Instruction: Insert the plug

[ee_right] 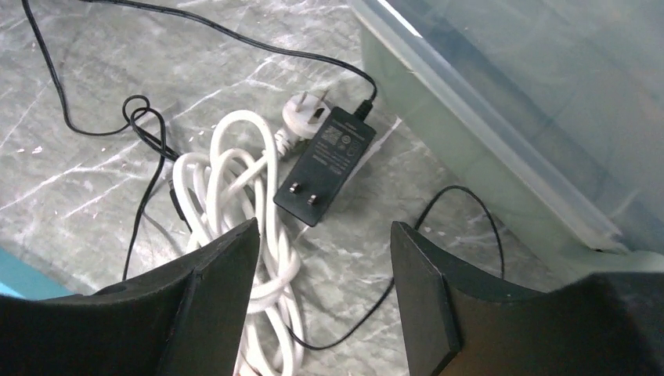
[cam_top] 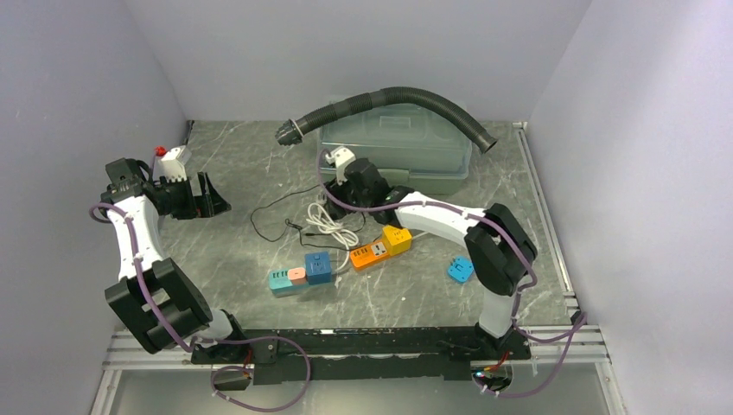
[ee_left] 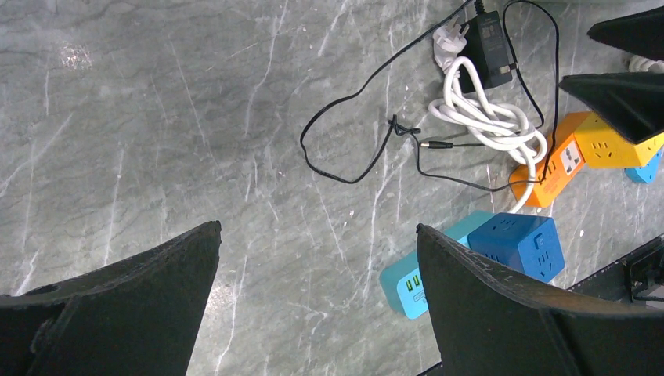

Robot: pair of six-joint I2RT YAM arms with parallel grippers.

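Note:
The black power adapter [ee_right: 327, 166] lies on its side on the table with its two metal pins showing. A white plug [ee_right: 305, 113] rests against it, joined to a coiled white cable [ee_right: 274, 266]. My right gripper is open above them, nothing between its fingers; the adapter lies ahead of the gap, apart from both fingertips. Far to the left, my left gripper [cam_top: 216, 197] is open and empty over bare table. Possible sockets are an orange power strip [ee_left: 554, 176] with a yellow cube [ee_left: 618, 145], and a teal strip [ee_left: 405, 286] with a blue cube [ee_left: 521, 244].
Close behind the adapter stands a translucent bin [ee_right: 501, 149], with a black corrugated hose [cam_top: 389, 95] across its top. The adapter's thin black cord [ee_left: 352, 98] loops over the table. A small blue block [cam_top: 461, 269] sits to the right. The left table area is clear.

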